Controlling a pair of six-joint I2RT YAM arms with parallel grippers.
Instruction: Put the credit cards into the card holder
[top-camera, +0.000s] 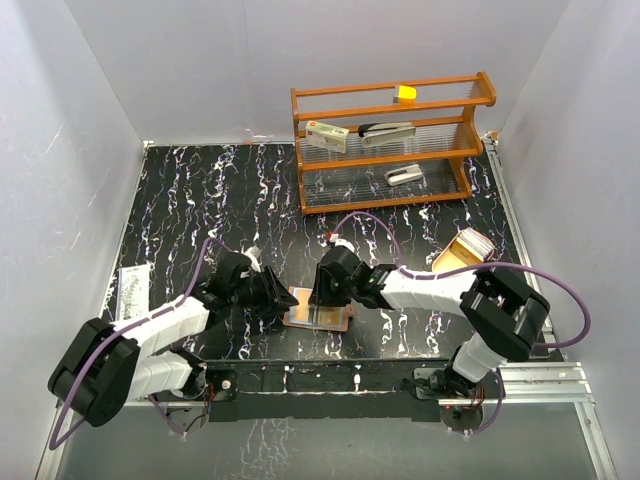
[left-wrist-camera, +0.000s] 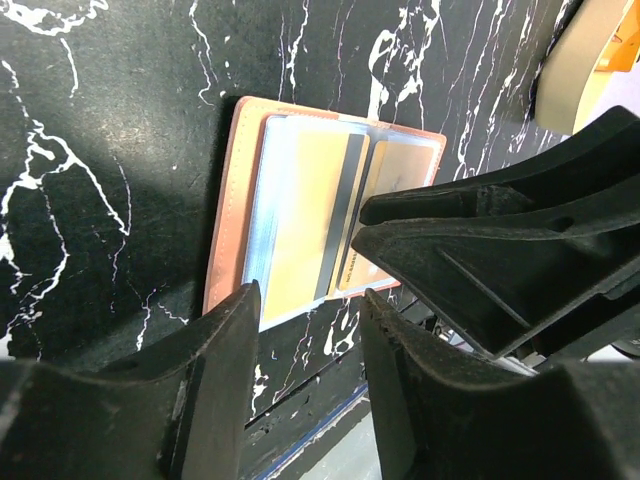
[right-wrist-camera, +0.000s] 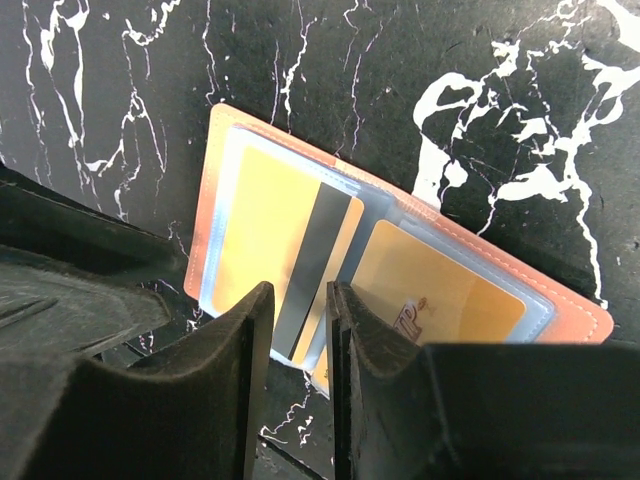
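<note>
The card holder (top-camera: 317, 318) lies spread flat near the table's front, with a pink-orange edge and pale clear pockets. A gold card with a dark stripe sits in one pocket; beside it lies another gold card (right-wrist-camera: 430, 285), partly covered by my right fingers in the right wrist view. My left gripper is open at the holder's left side, nothing between its fingers. My right gripper is open by a narrow gap above the striped card, with holder, card and a bit of the black table visible through the gap. Whether its tips touch the holder I cannot tell.
An orange-yellow box (top-camera: 458, 258) holding several cards stands at the right. A wooden rack (top-camera: 395, 145) with staplers and a small box occupies the back. Both grippers are close together over the holder. The table's back left is clear, but a flat white object lies at its left edge.
</note>
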